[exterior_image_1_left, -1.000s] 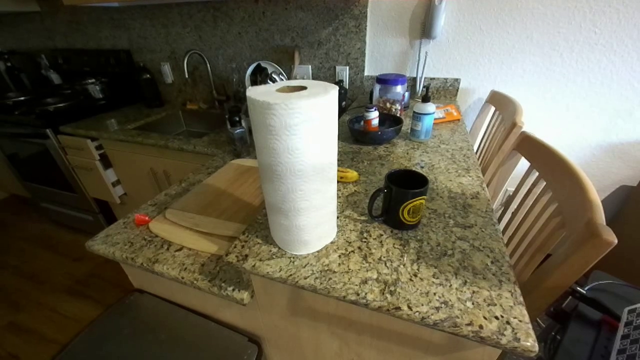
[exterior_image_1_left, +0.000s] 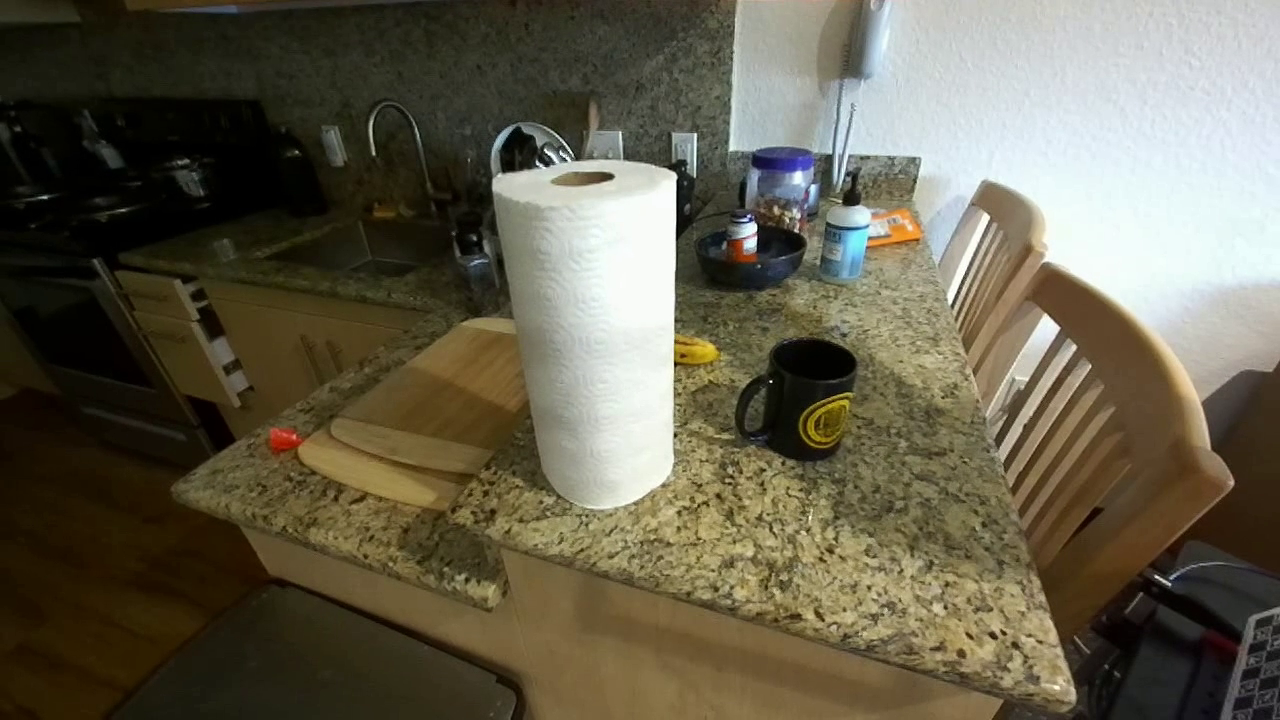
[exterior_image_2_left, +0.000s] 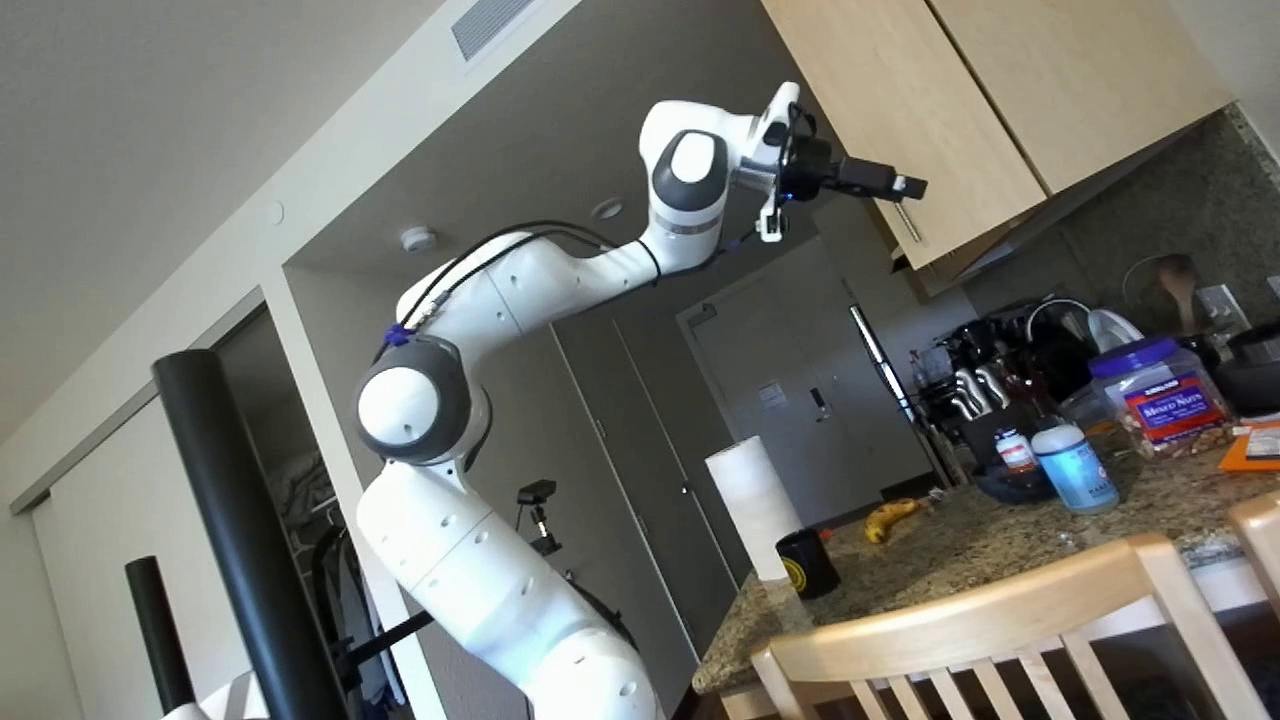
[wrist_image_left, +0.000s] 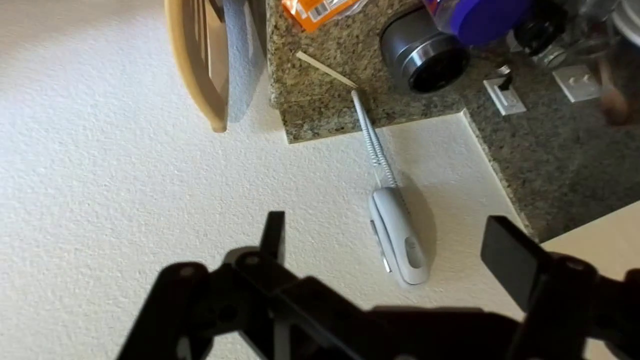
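Observation:
High above the counter, my gripper (exterior_image_2_left: 918, 188) points toward the upper cabinet side, far from everything on the granite. In the wrist view its two black fingers (wrist_image_left: 274, 237) stand wide apart, open, with wall, a grey wall phone (wrist_image_left: 399, 237) and the end of the granite counter showing beyond the gap. A white paper towel roll (exterior_image_1_left: 590, 336) stands upright at the counter's near edge. Right of it sits a black mug (exterior_image_1_left: 812, 398) with a yellow emblem, handle toward the roll. A banana (exterior_image_2_left: 890, 518) lies behind the roll, mostly hidden by it in the first exterior view.
Farther back are a dark bowl (exterior_image_1_left: 752, 256) holding a small bottle, a blue soap bottle (exterior_image_1_left: 845, 239) and a purple-lidded nut jar (exterior_image_1_left: 780, 188). Wooden cutting boards (exterior_image_1_left: 438, 390) lie at left. Chairs (exterior_image_1_left: 1086, 432) line the right edge. The upper cabinet (exterior_image_2_left: 912, 120) is behind my gripper in the second exterior view.

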